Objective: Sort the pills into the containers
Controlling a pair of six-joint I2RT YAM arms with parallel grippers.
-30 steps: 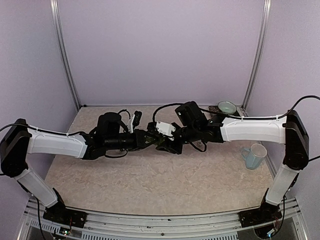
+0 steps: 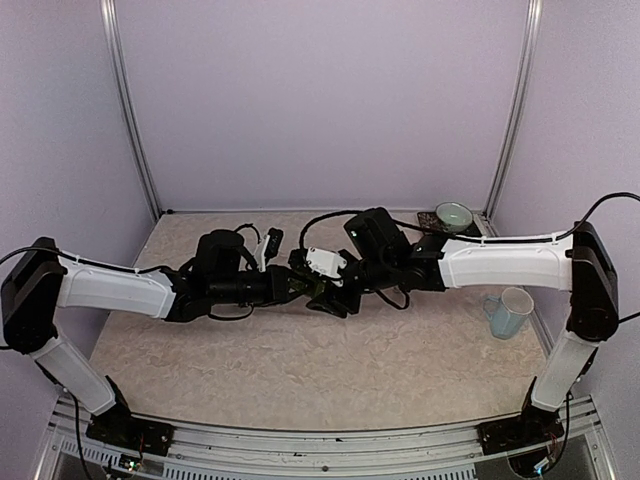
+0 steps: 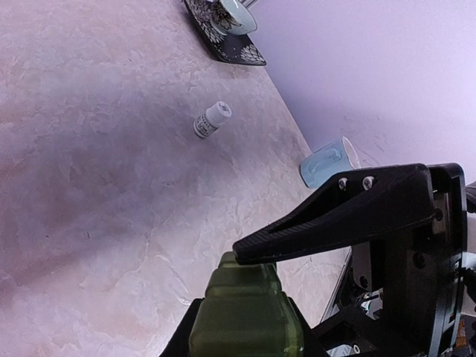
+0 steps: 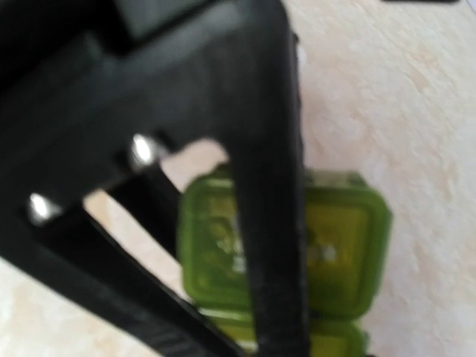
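A green translucent pill box (image 3: 245, 320) with lidded compartments is held in the air at mid-table, where both grippers meet. My left gripper (image 2: 292, 282) is shut on it. My right gripper (image 2: 325, 290) is open at the box; in the right wrist view its dark fingers cross in front of the green lid (image 4: 346, 245), with yellowish shapes under it. A small white bottle (image 3: 212, 119) stands or lies on the table beyond the grippers in the left wrist view; I cannot make out any loose pills.
A light blue mug (image 2: 508, 318) is at the right edge of the table. A dark patterned tray (image 3: 238, 53) with a pale green bowl (image 2: 453, 215) is at the back right. The front and left of the table are clear.
The right arm has shifted slightly in the top view, its gripper now a little lower in the image than about a second ago. The left arm is nearly unchanged.
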